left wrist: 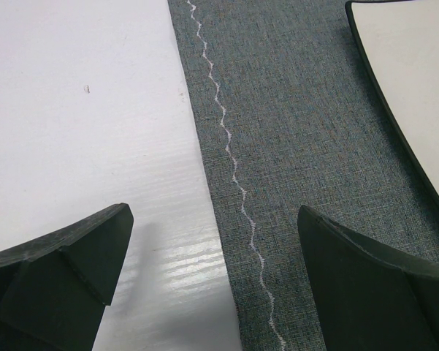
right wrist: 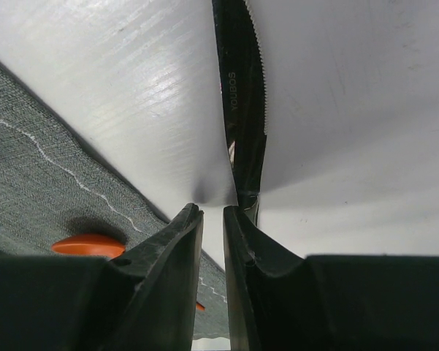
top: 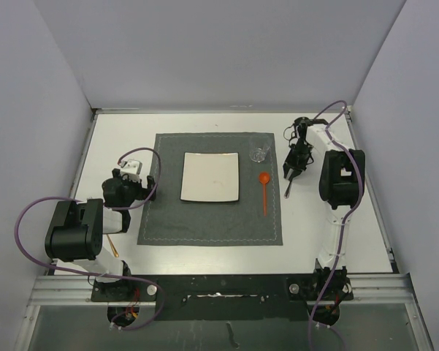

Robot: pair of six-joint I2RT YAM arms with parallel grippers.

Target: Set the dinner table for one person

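Note:
A dark knife (right wrist: 245, 95) lies on the white table right of the grey mat, with my right gripper low over it, fingertips slightly apart at its lower part. In the top view that gripper (top: 292, 170) covers much of the knife. On the mat (top: 212, 227) are a square cream plate (top: 210, 177), a clear glass (top: 259, 150) and an orange spoon (top: 264, 183). My left gripper stands open at the mat's left edge, empty, beside the plate.
A thin light wooden utensil (top: 112, 245) lies at the lower left, partly under the left arm. The table's back strip and front right are clear.

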